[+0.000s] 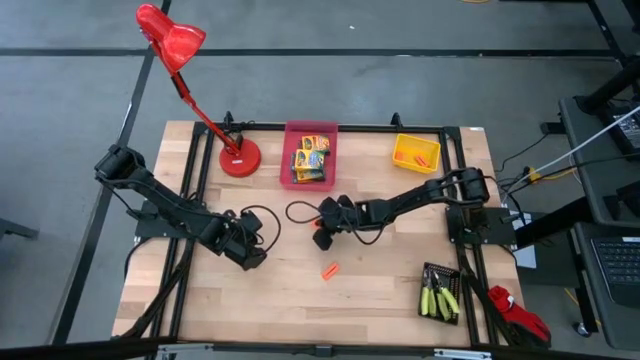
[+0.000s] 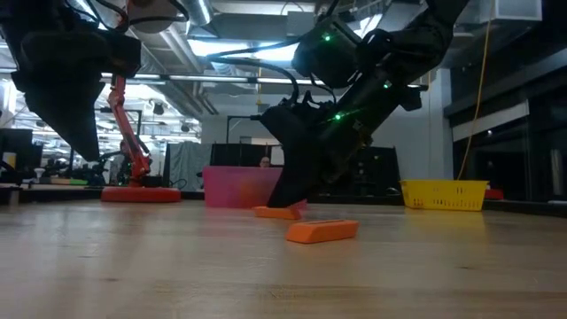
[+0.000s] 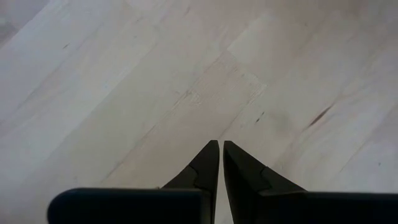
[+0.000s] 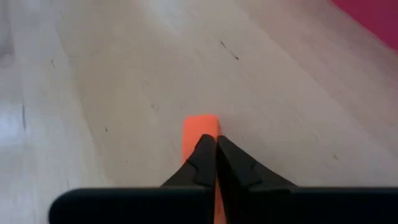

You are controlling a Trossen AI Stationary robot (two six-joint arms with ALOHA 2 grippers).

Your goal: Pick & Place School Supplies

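Two orange blocks lie on the table: one in the open (image 1: 330,271) and another, partly covered by the right gripper (image 1: 322,243). In the low view the nearer block (image 2: 322,232) lies alone, and the farther block (image 2: 273,213) is at the right fingertips. The right wrist view shows that block (image 4: 200,128) under the right gripper, whose fingers are together with nothing between them. My left gripper is shut and empty above bare wood. The yellow basket (image 1: 431,143) holds orange pieces. Colourful packs (image 1: 310,158) fill part of the pink bin (image 1: 297,131).
A red lamp (image 1: 240,158) stands at the back left, beside the pink bin. Toward the front right sits a black tray (image 1: 428,312) with green-handled tools (image 1: 443,299). Bare table lies between the arms and along the front middle.
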